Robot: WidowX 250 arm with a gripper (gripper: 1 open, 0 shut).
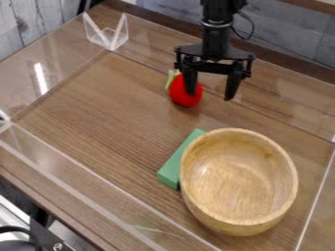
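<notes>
My black gripper (210, 73) hangs at the upper middle, open, with one finger over a red, rounded object (186, 94) that has some light green at its upper left. Whether that finger touches it cannot be told. The other finger stands to the right, above bare wood.
A large tan bowl (238, 182) fills the lower right, with a green block (178, 160) at its left. A clear plastic item (102, 29) lies at the upper left. The left of the wooden table is mostly clear.
</notes>
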